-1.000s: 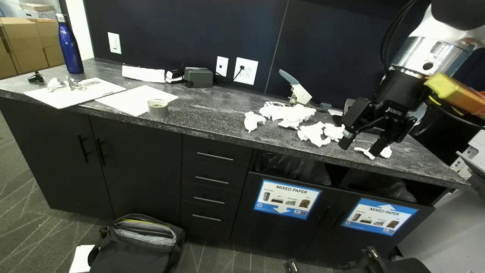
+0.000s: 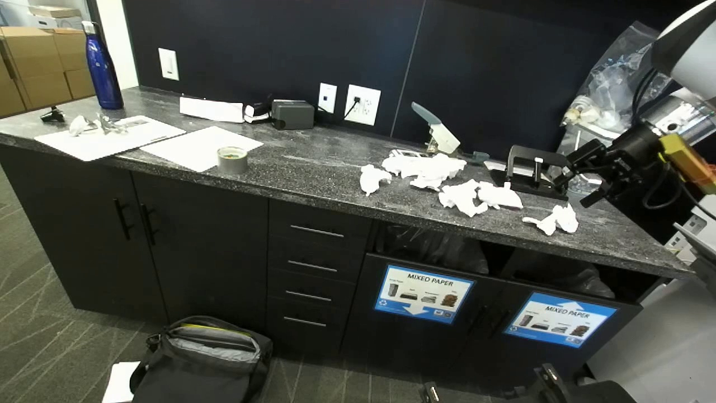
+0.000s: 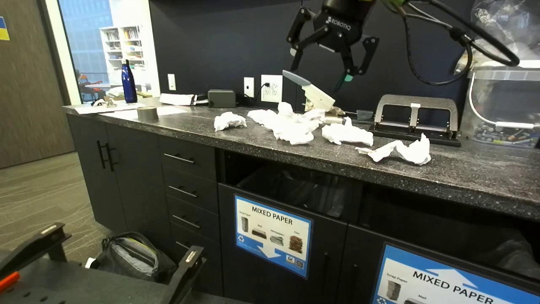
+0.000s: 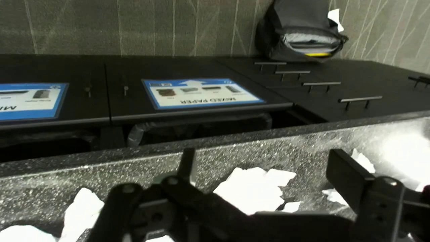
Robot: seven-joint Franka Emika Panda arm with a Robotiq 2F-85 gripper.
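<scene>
My gripper (image 3: 320,80) hangs open above the counter in exterior view 2, nothing between its spread fingers. In exterior view 1 it is at the right, near the hole punch. Crumpled white papers lie along the counter: one at the right end (image 2: 555,219), a flatter one (image 2: 500,195) beside another (image 2: 463,198), a pile (image 2: 429,169) and a small piece (image 2: 373,178) to the left. In the wrist view, a white paper (image 4: 252,189) appears on the counter beyond and between the fingers, apart from them. The palm hides part of the counter there.
A stapler (image 3: 316,96) with its arm raised and a black hole punch (image 3: 415,116) stand behind the papers. A clear bucket (image 3: 501,106) is at the right. Bins with "Mixed Paper" signs (image 2: 424,293) sit under the counter. A tape roll (image 2: 232,160) and blue bottle (image 2: 102,70) stand left.
The arm has swung to the right and back in exterior view 1, uncovering the hole punch and the rightmost papers. The papers lie where they were.
</scene>
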